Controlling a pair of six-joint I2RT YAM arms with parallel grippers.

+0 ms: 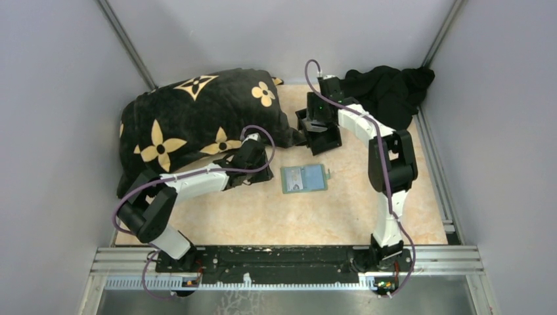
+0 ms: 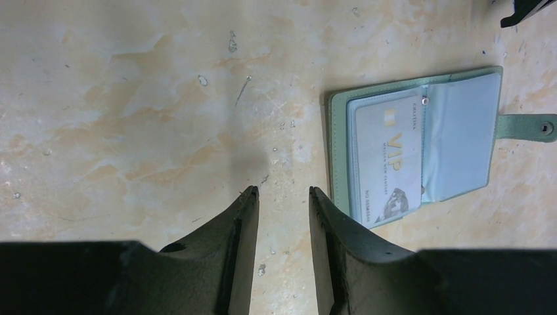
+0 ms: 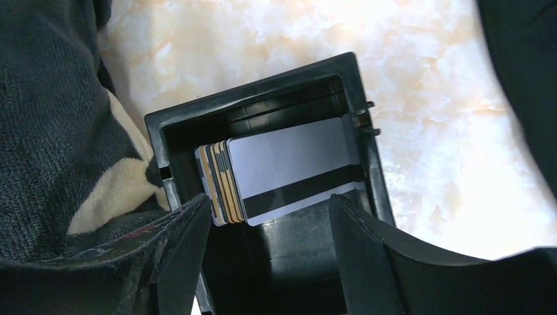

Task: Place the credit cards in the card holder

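The green card holder (image 1: 289, 188) lies opened flat on the table, clear sleeves up; a pale VIP card (image 2: 389, 154) shows in its left side. Left of it, my left gripper is partly open over bare table, nothing between its fingers. Over the black tray (image 3: 253, 85), toward the back of the table, my right gripper stands open and empty. Inside that tray lies a fanned stack of cards (image 3: 226, 180), topped by a grey card (image 3: 292, 157) with a black stripe, face down. The fingertips look to be above the stack; their height is hard to judge.
A large dark cushion (image 1: 190, 111) with tan flowers fills the back left and reaches the tray's left side. Black cloth (image 1: 394, 92) lies heaped at the back right. The front of the table is clear.
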